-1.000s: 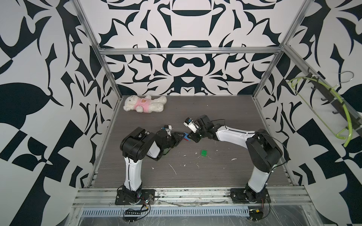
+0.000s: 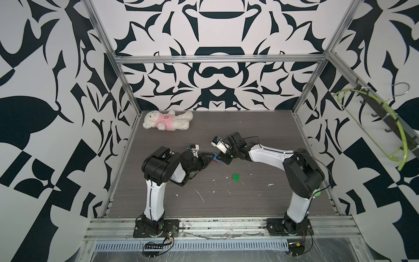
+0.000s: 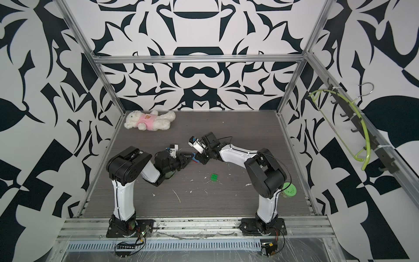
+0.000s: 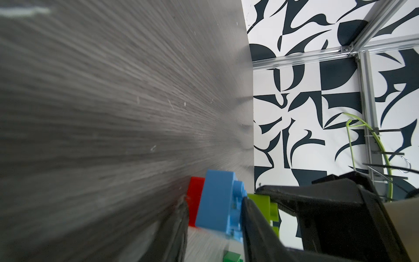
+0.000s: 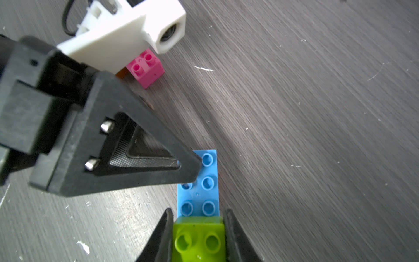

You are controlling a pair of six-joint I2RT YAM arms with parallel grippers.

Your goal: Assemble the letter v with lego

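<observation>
My right gripper is shut on a lime green brick (image 5: pixel 198 242); it lies against a long blue brick (image 5: pixel 200 198) near the table's middle, with a red brick (image 4: pixel 193 198) under the blue one. My left gripper is part open around the blue brick's end, seen close in the left wrist view; I cannot tell if it touches. A pink brick (image 5: pixel 144 69) lies behind the left gripper's body in the right wrist view. A small green brick (image 2: pixel 236 177) sits on the table nearer the front.
A white teddy bear (image 2: pixel 168 120) lies at the back left. A round green object (image 3: pixel 288 190) is at the right edge beside the right arm. The back right of the table (image 2: pixel 270 124) is clear. A hanger hangs on the right rail.
The right arm and gripper have shifted slightly left and up in the top left view. The left arm has moved slightly right, its gripper staying at the bricks.
</observation>
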